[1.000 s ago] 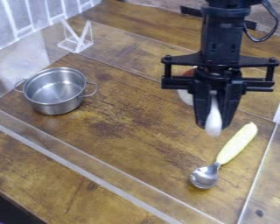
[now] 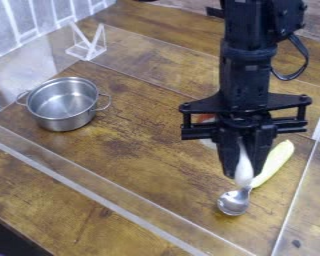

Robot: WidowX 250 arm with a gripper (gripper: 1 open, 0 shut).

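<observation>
My gripper (image 2: pixel 243 165) is low at the right of the view, shut, with something white between or just below its fingers. A silver spoon (image 2: pixel 234 202) lies on the wooden table just below it. The spoon's long pale yellow handle extends to the back right, partly behind the fingers. Whether the gripper touches the spoon is unclear.
A steel pot (image 2: pixel 65 103) with two handles sits at the left. A small clear rack (image 2: pixel 88 45) stands at the back left. A red object (image 2: pixel 204 120) is mostly hidden behind the arm. The middle of the wooden table (image 2: pixel 129 165) is clear.
My gripper has moved down and toward the spoon, and now covers part of the pale yellow handle. The pot and spoon have not visibly moved.
</observation>
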